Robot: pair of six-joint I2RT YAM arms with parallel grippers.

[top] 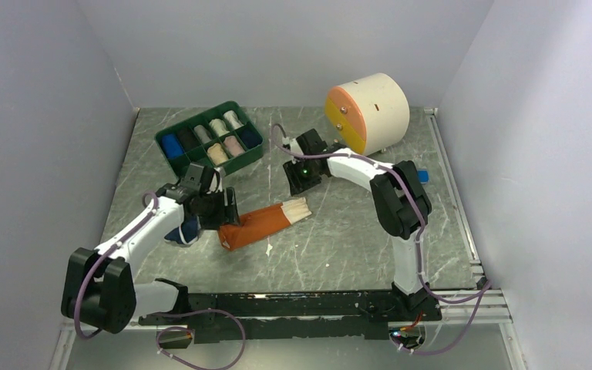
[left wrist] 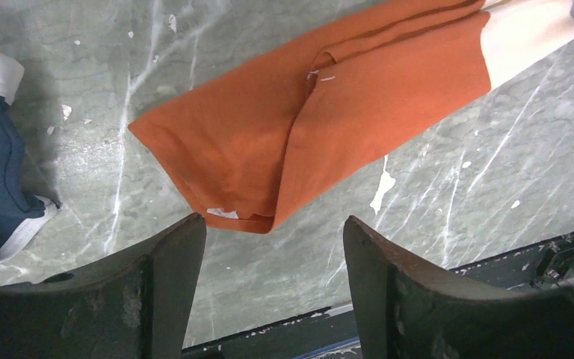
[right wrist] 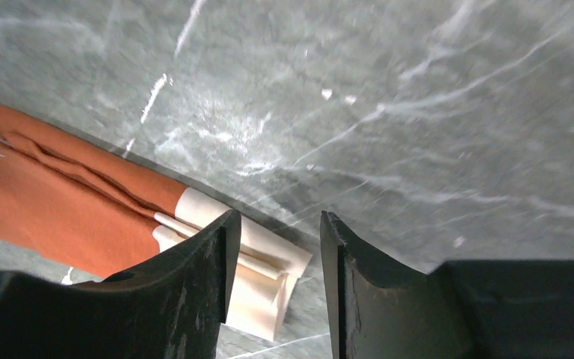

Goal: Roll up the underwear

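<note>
The orange underwear [top: 253,226] lies flat on the table, folded into a long strip. Its cream waistband [top: 296,209] points right, and the other end [left wrist: 217,179] lies below my left gripper. That gripper is open over this end, with only table and cloth visible between its fingers. Over at the waistband end, my right gripper is open too, apart from the cloth as far as shows. Its left finger [right wrist: 224,247] covers part of the cream band [right wrist: 258,273] in the right wrist view.
A dark blue garment [top: 185,231] with white trim lies left of the underwear, partly under the left arm. The green divided box [top: 251,156] of rolled cloths stands behind. A round drawer cabinet [top: 378,108] is at back right. Front right is clear.
</note>
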